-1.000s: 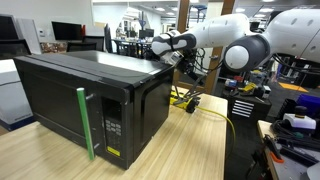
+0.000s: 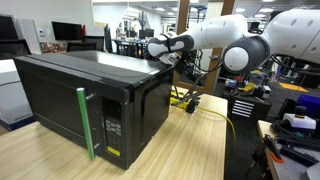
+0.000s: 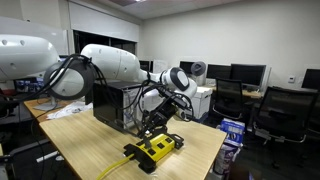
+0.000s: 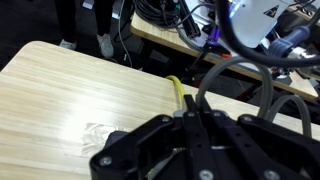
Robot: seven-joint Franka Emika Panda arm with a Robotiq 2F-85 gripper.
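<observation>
My gripper is low over the near part of the table, above a yellow block-like thing with black parts on it. Its fingers look closed around something dark, though the cables and wrist parts hide just what that is. A yellow cord runs from there across the wood. The wrist view shows the same yellow cord in the middle, with dark gripper parts filling the lower right. A large black microwave with a green strip down its front stands beside the work area.
The wooden tabletop is mostly bare to the left in the wrist view. The microwave is a tall obstacle close to the arm. Loose cables hang around the wrist. Office chairs stand beyond the table.
The arm's white upper links have shifted slightly in exterior view 1. The microwave and the yellow cord look unmoved.
</observation>
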